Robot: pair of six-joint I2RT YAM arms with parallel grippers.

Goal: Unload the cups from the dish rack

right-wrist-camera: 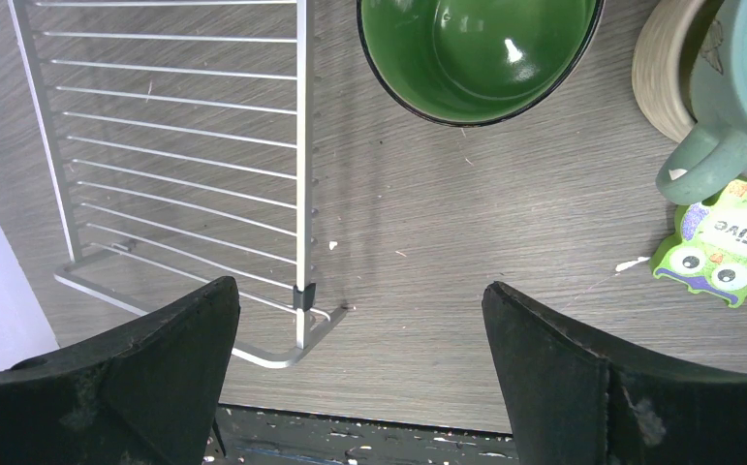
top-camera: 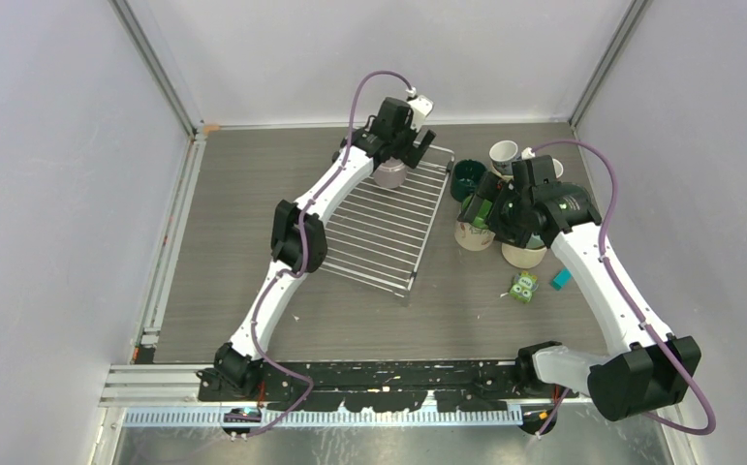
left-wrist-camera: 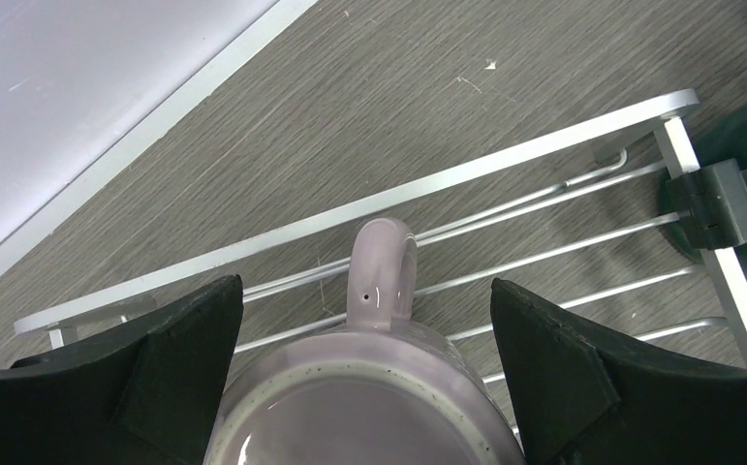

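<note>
A pinkish-mauve cup [top-camera: 389, 174] stands on the far end of the wire dish rack [top-camera: 379, 224], upside down, its base and handle showing in the left wrist view. My left gripper is open, one finger on each side of this cup [left-wrist-camera: 361, 407] and its handle. Over the cups to the right of the rack hangs my right gripper, open and empty. Beneath it, bare table and a rack edge show between its fingers. A green cup [right-wrist-camera: 476, 48] and a light teal mug [right-wrist-camera: 728, 136] lie ahead of its fingers.
Right of the rack, several cups crowd together: a dark green one [top-camera: 466, 179], a white one [top-camera: 504, 153] and a cream one [top-camera: 524, 255]. An owl toy [top-camera: 522, 287] and a blue block [top-camera: 561, 279] lie nearer the front. The table's left side is clear.
</note>
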